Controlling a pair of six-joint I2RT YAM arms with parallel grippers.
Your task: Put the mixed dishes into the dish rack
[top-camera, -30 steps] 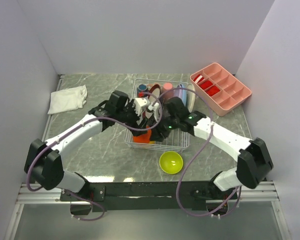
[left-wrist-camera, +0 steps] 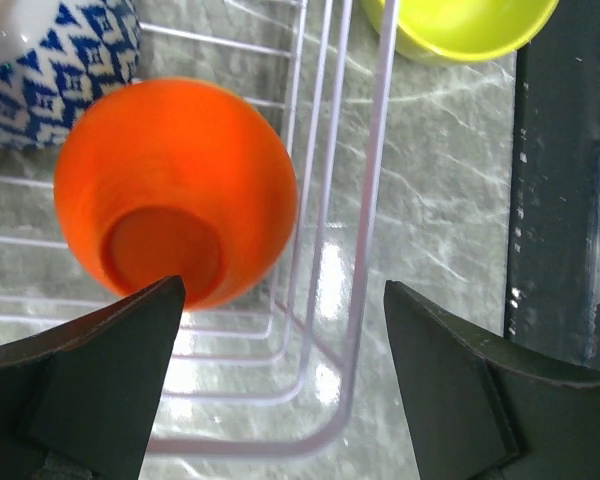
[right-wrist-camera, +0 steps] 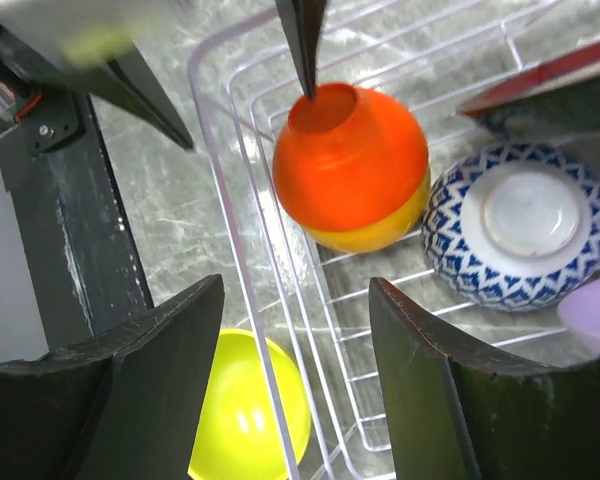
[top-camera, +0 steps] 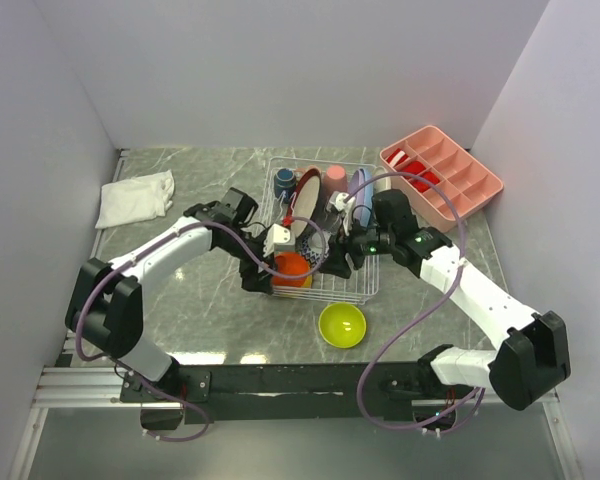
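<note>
An orange bowl (left-wrist-camera: 175,180) (right-wrist-camera: 350,165) lies in the front left of the wire dish rack (top-camera: 330,298), over a yellow piece (right-wrist-camera: 365,235). A blue-patterned bowl (right-wrist-camera: 515,240) sits upside down beside it. A lime-yellow bowl (top-camera: 342,324) stands on the counter in front of the rack. My left gripper is open at the rack's front-left corner, just by the orange bowl, nothing between its fingers. My right gripper is open above the rack's right part, nothing between its fingers.
Plates (top-camera: 363,187), a blue mug (top-camera: 285,180) and a pink cup (top-camera: 335,178) fill the rack's back. A salmon divided tray (top-camera: 450,160) sits at back right, a white cloth (top-camera: 134,200) at left. The counter left of the rack is clear except for the white cloth.
My left gripper has moved left and down toward the rack's front-left corner. My right gripper has moved right, away from the orange bowl.
</note>
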